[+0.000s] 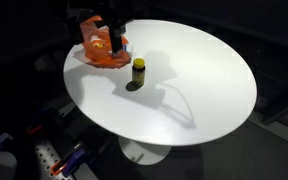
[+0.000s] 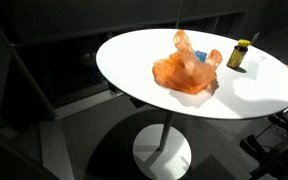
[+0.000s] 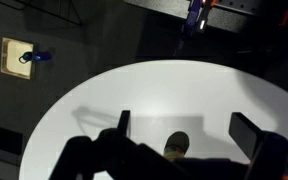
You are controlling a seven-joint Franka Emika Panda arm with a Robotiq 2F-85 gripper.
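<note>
A small dark bottle with a yellow label [image 1: 138,73] stands upright on the round white table [image 1: 199,85]. It also shows in exterior view 2 as a bottle [image 2: 239,54] to the right of a crumpled orange plastic bag [image 2: 189,70]. From the wrist, the bottle [image 3: 179,141] is seen from above at the bottom, its lower part hidden by my gripper's dark body. My gripper is open, its fingers wide apart and nothing held between them. Exterior view 1 shows the dark arm over the table's far left side, in front of the orange bag [image 1: 99,55].
Something blue [image 2: 200,56] lies in or behind the bag. Most of the tabletop is clear, crossed by the arm's shadow. A tan square tray [image 3: 17,58] is on the floor away from the table.
</note>
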